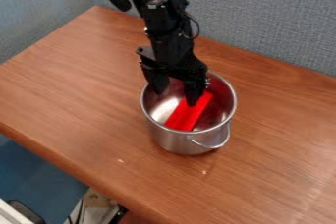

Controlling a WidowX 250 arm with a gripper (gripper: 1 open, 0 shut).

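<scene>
A steel pot [191, 141] with a side handle stands on the wooden table. Inside it lies a bright red elongated object [187, 114], resting against the bottom and wall. My black gripper [176, 92] is open, its fingers spread at the pot's mouth, over the back part of the red object. Nothing shows held between them.
The wooden table [79, 90] is clear around the pot. A grey padded wall [269, 22] runs behind it. Below the near left edge are cables and a pale item [14, 213].
</scene>
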